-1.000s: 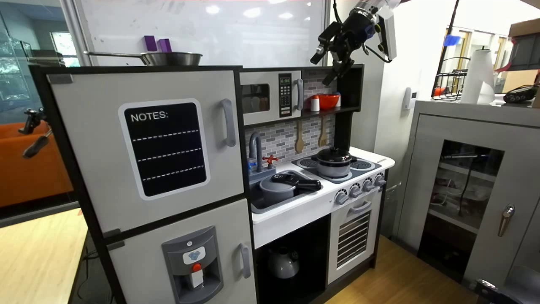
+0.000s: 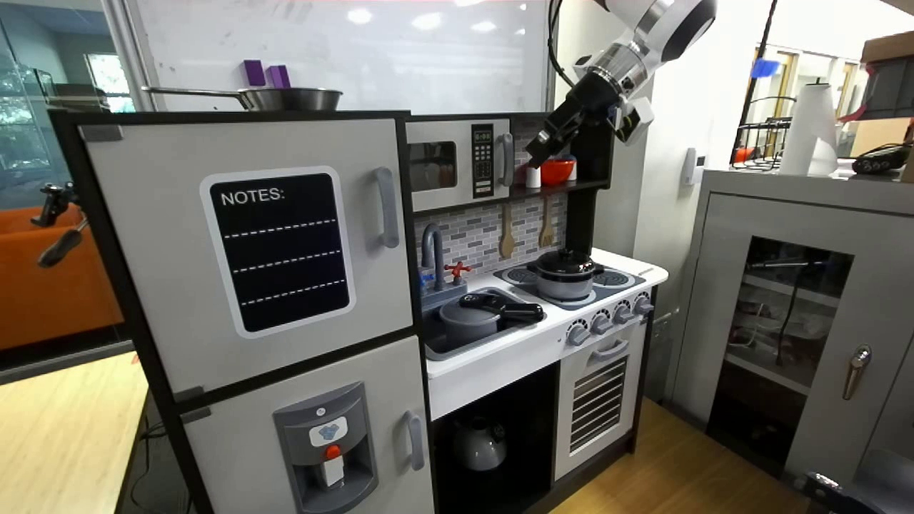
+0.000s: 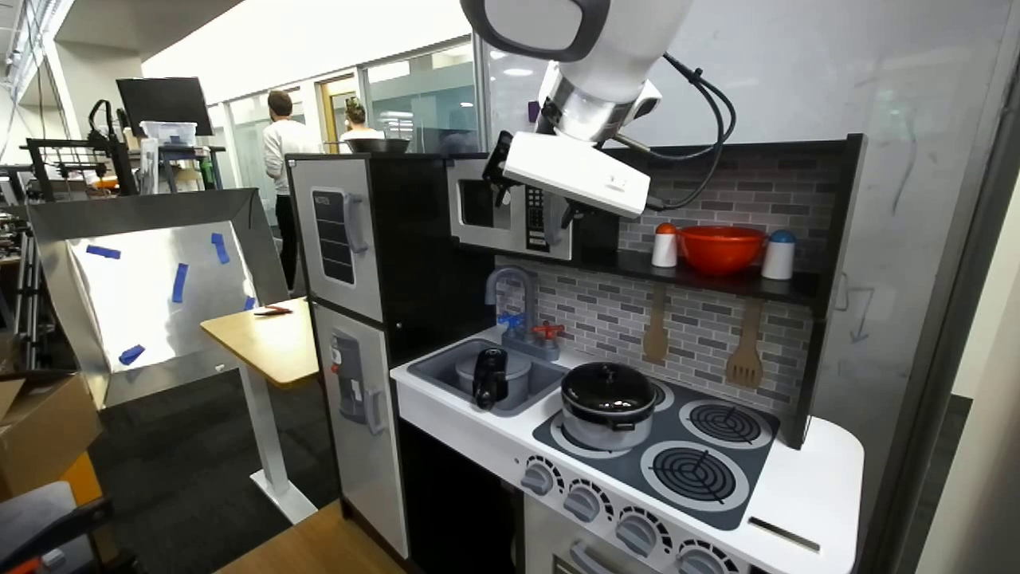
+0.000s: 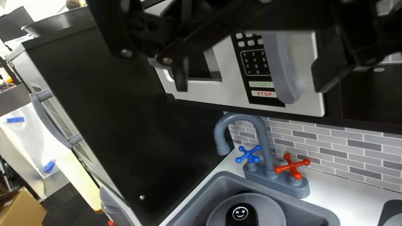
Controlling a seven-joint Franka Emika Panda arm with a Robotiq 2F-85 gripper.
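Note:
My gripper is open, its two black fingers wide apart with nothing held between them. In the wrist view the grey handle (image 4: 280, 67) of the toy microwave shows between the fingers, nearer the right one. The microwave (image 2: 458, 163) is silver-grey with a black keypad, and its door looks shut. Seen from the second exterior view, the gripper (image 3: 535, 196) hangs in front of the microwave, partly covering its face. Whether either finger touches the handle cannot be told; in the first exterior view a gap shows between them.
Right of the microwave, the shelf holds a red bowl (image 3: 722, 250) and two shakers. Below are the faucet (image 4: 262, 139), a lidded pan (image 2: 469, 321) in the sink and a black-lidded pot (image 3: 608, 406) on the stove. The tall fridge (image 2: 257, 240) stands to the left.
The gripper has turned and come lower, with its fingers closer to the microwave handle in exterior view 1. The kitchen objects look unmoved.

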